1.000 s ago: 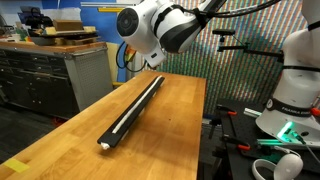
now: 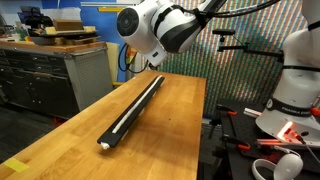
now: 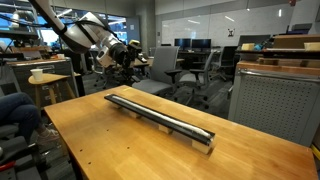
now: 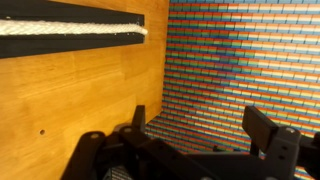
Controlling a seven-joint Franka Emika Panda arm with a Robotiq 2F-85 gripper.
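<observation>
A long black board (image 2: 119, 125) lies on the wooden table, with a white rope (image 4: 70, 28) stretched along its top. The rope's end shows near the board's end in the wrist view, close to the table's edge. My gripper is open, its fingers (image 4: 260, 128) wide apart and nothing between them. It hangs past the board's far end in exterior view 1, apart from the rope. In the wrist view the fingers reach over the table's edge and the striped, colourful backdrop. The gripper is small and dark in both exterior views, so its fingertips are hard to make out there.
Beyond the table edge the wrist view shows a striped, colourful backdrop. The table (image 3: 110, 135) is bare on both sides of the board. Office chairs (image 3: 163, 68) stand behind it, and a grey metal cabinet (image 3: 270, 98) is at the right in exterior view 2.
</observation>
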